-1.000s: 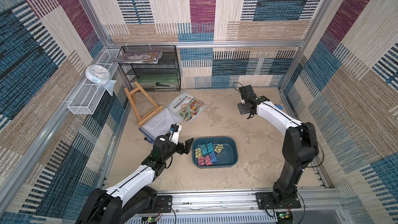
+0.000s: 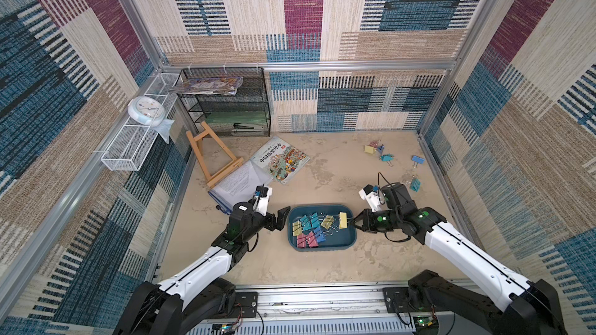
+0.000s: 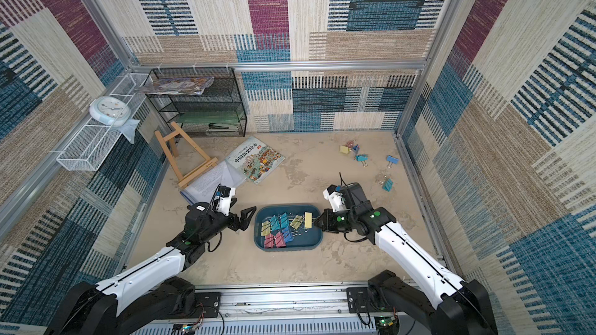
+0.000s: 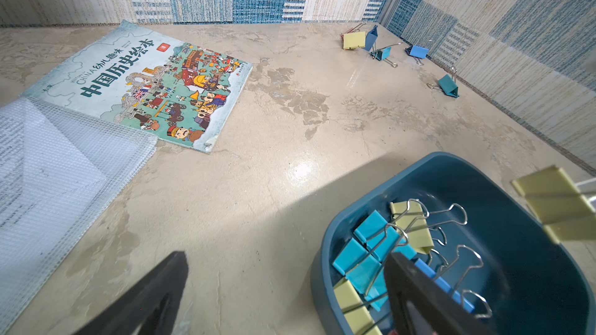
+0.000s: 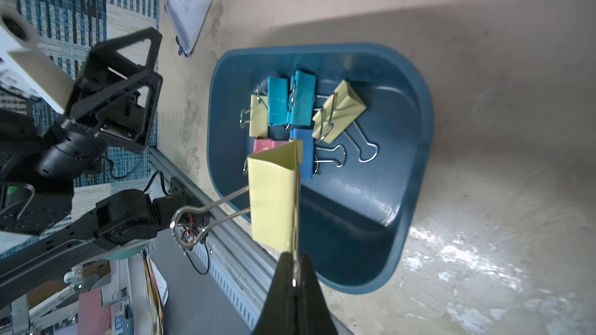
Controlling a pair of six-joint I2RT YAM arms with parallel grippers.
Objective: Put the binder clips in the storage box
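Observation:
A yellow binder clip (image 5: 273,201) hangs from my right gripper, whose fingers pinch it by one wire handle. The top left view shows this clip (image 2: 342,220) over the right part of the blue storage box (image 2: 322,248). Inside the box, teal clips (image 5: 302,96), a blue clip (image 5: 303,149), pink clips (image 2: 307,240) and yellow clips (image 5: 340,109) lie mostly toward the left. My left gripper stands open and empty beside the box's left end. At the back right of the table are a yellow clip (image 4: 354,40), teal clips (image 4: 448,85) and blue clips (image 4: 417,51).
A picture book (image 2: 280,158), a white mesh pouch (image 2: 242,184) and a wooden easel (image 2: 211,155) occupy the left back. Behind them stands a black wire rack (image 2: 267,102). Table space between the book and the loose clips is bare.
My right arm has come from the back right toward the front, carrying the yellow clip over the box. The left arm has stayed put.

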